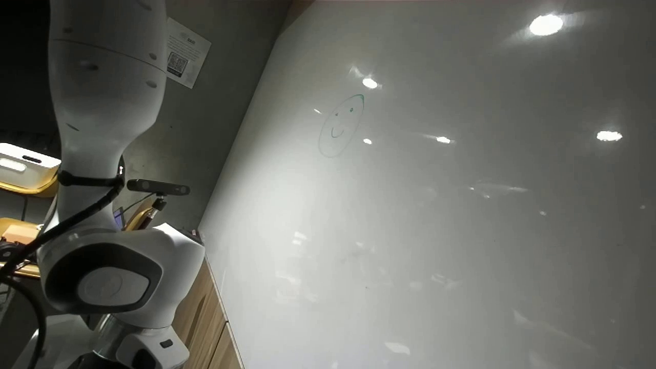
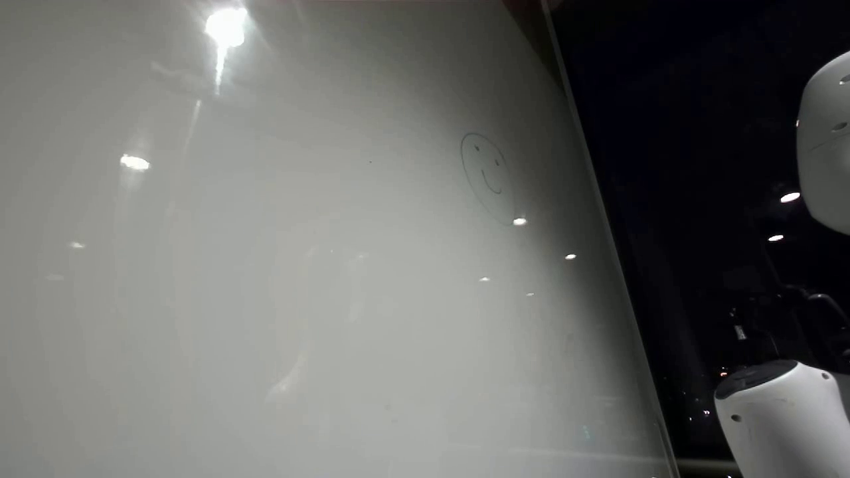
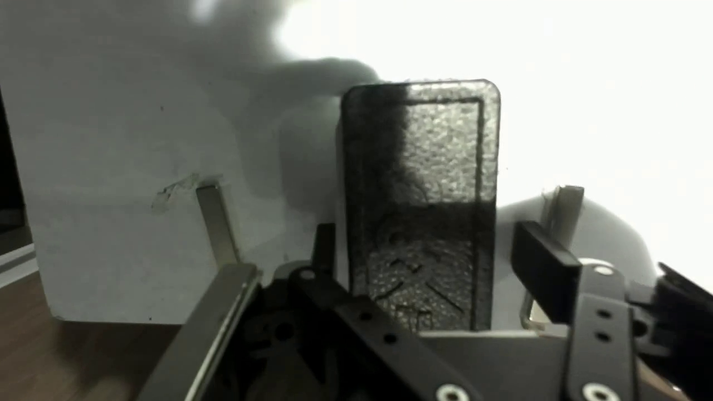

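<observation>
In the wrist view, a dark rectangular block (image 3: 444,153) with rounded corners and a rough, shiny face rests against a white surface (image 3: 120,247). It resembles a board eraser. My gripper is open around its lower part, one finger to each side. Narrow gaps show between the block and the fingers, so neither appears to press on it. A green smiley face (image 1: 341,126) is drawn on the large whiteboard (image 1: 430,246); exterior view 2 shows the same drawing (image 2: 488,176). Both exterior views leave the fingers and the block out of sight.
Wooden panels (image 1: 200,313) run below the board's lower left edge. Beside the arm (image 1: 107,264) stands a dark camera bar (image 1: 158,187) on a mount. Shelves with a white bin (image 1: 27,166) are at far left. The board's face is otherwise clear, with lamp glare.
</observation>
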